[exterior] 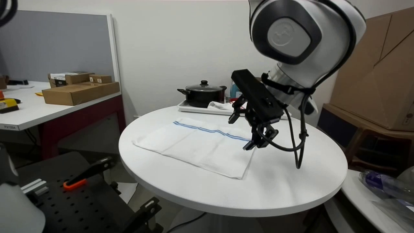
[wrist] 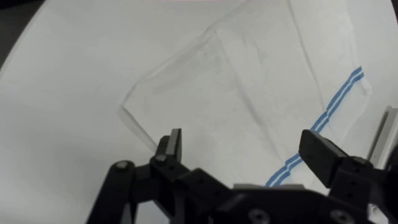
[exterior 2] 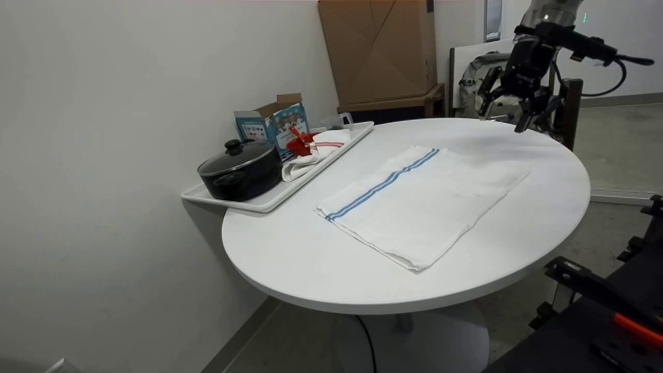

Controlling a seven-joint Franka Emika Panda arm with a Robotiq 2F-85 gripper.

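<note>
A white towel [exterior 2: 429, 205] with a blue double stripe along one side lies flat and folded on the round white table [exterior 2: 323, 273]. Above the towel's right end in the first exterior view, my gripper [exterior: 239, 132] hangs tilted, its fingers wide apart. The second exterior view has the gripper [exterior 2: 502, 121] near the table's far right rim, clear of the surface. In the wrist view, the towel [wrist: 231, 97] shows beneath and beyond the spread fingers [wrist: 173, 145], with nothing held between them.
Along the wall, a white tray [exterior 2: 273, 202] carries a black lidded pot [exterior 2: 242, 171], a red-striped cloth [exterior 2: 329, 140], a red item [exterior 2: 300, 144] and a blue box [exterior 2: 286, 124]. Bare table surrounds the towel. A large cardboard box [exterior: 380, 70] stands beyond the right side.
</note>
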